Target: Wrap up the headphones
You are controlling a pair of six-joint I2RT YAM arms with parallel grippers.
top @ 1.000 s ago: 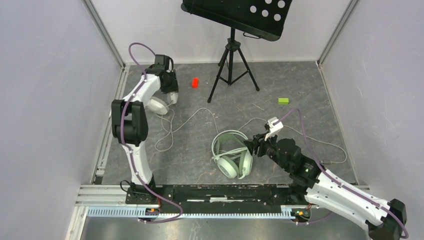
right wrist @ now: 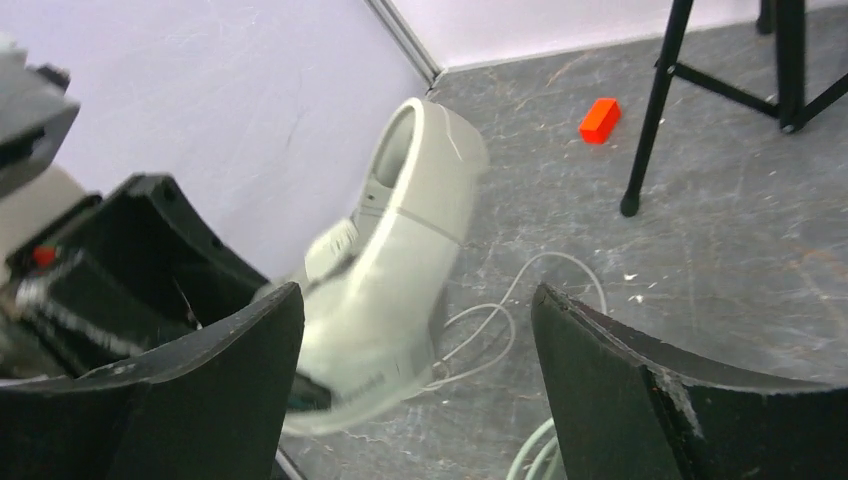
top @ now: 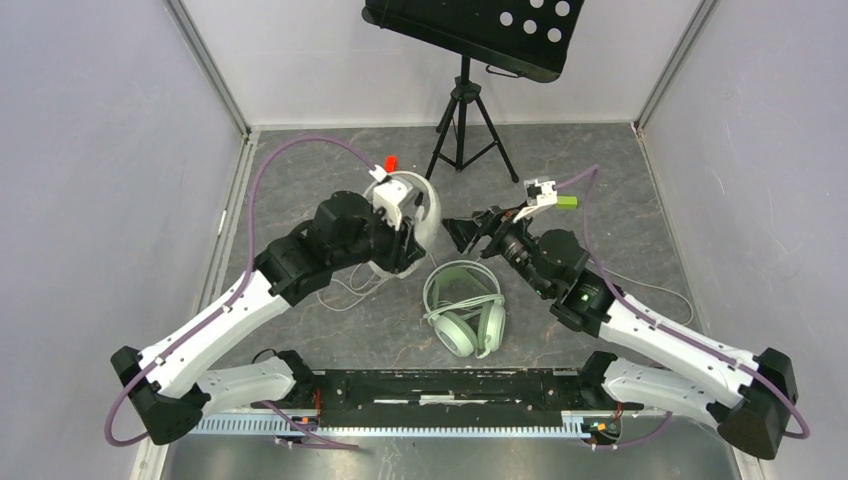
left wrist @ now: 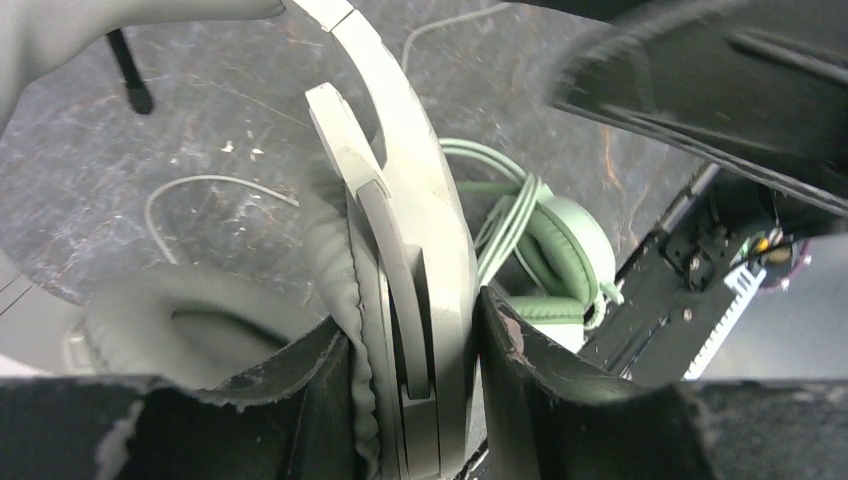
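Note:
My left gripper (top: pixel 400 250) is shut on white headphones (top: pixel 428 215), lifted off the floor at the centre of the top view; one of their ear cups (left wrist: pixel 420 260) fills the fingers in the left wrist view. My right gripper (top: pixel 465 230) is open just to the right of them, facing the held headphones (right wrist: pixel 410 260), with nothing between its fingers. Below, a second pair of green-white headphones (top: pixel 462 335) lies on the floor with cable bundled around it. A thin white cable (top: pixel 345 300) lies loose on the floor.
A black music stand (top: pixel 462 110) stands at the back, its legs near the arms. A red block (right wrist: pixel 600 120) and a green block (top: pixel 567 202) lie toward the back. Pale walls (top: pixel 170 240) enclose the sides; floor at the front left is fairly clear.
My left gripper has lifted the headphones from the back left and carried them toward the centre front. My right gripper has moved up and left toward them.

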